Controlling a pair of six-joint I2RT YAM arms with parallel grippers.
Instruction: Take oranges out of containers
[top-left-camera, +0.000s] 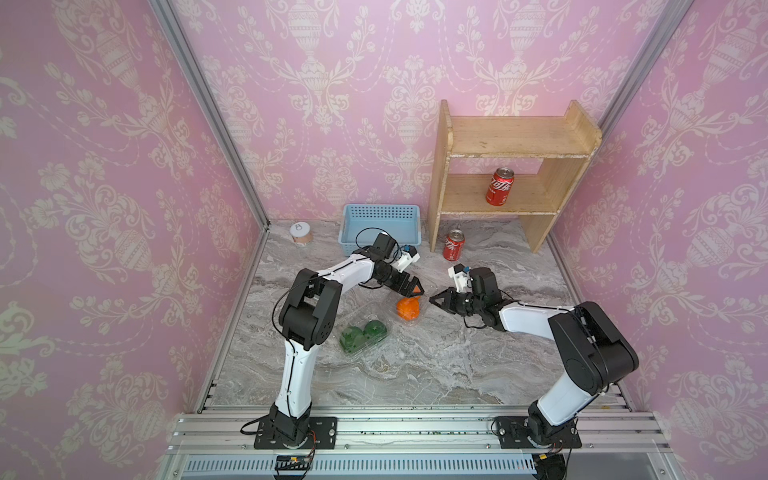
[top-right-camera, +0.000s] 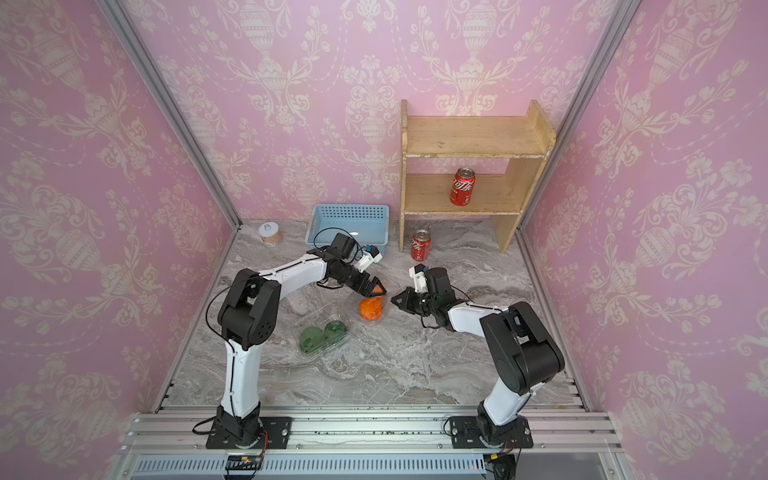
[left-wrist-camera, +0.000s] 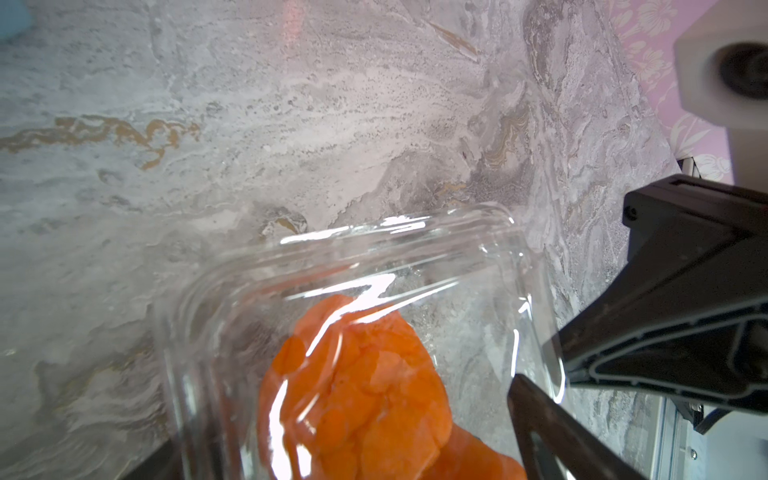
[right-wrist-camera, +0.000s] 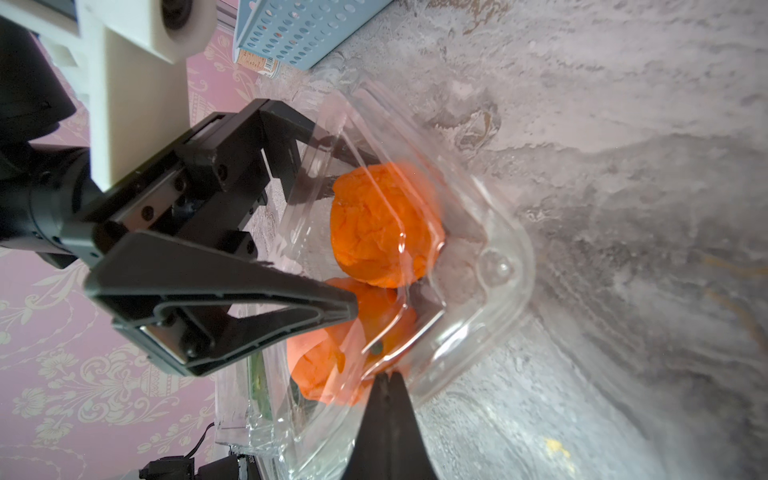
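Observation:
Two orange clay-like balls, an upper orange (right-wrist-camera: 382, 228) and a lower orange (right-wrist-camera: 316, 368), sit inside a clear plastic container (right-wrist-camera: 508, 260), which looks tilted in the right wrist view. My left gripper (top-left-camera: 416, 290) reaches over it with fingers set wide apart on either side of the oranges; whether they clamp anything is unclear. In the left wrist view, an orange (left-wrist-camera: 360, 392) shows beneath the clear wall. My right gripper is shut, its tips at the container's edge; any thin plastic between them cannot be made out.
Green pieces lie in another clear container (top-left-camera: 364, 337) at the front left. A blue basket (top-left-camera: 380, 213) stands behind the left arm. To the right are a cola can (top-left-camera: 453, 245) and a wooden shelf (top-left-camera: 512, 151); the front table is otherwise clear.

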